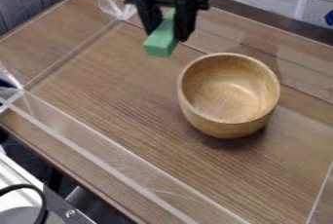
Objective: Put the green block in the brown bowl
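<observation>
The green block [162, 39] hangs in the air toward the top of the camera view, clear of the table. My black gripper [166, 18] is shut on its upper end, and the block's lower part sticks out below the fingers. To the right and nearer the camera, the brown bowl [190, 90] stands upright on the table. Its inside is empty. In the picture, the block appears up and to the left of the bowl's rim, not over its opening.
Bare wooden table [124, 121] spreads left of the bowl and in front of it. A clear plastic strip [97, 155] runs along the near left side. A white and black object with a cable [19, 204] fills the bottom left corner.
</observation>
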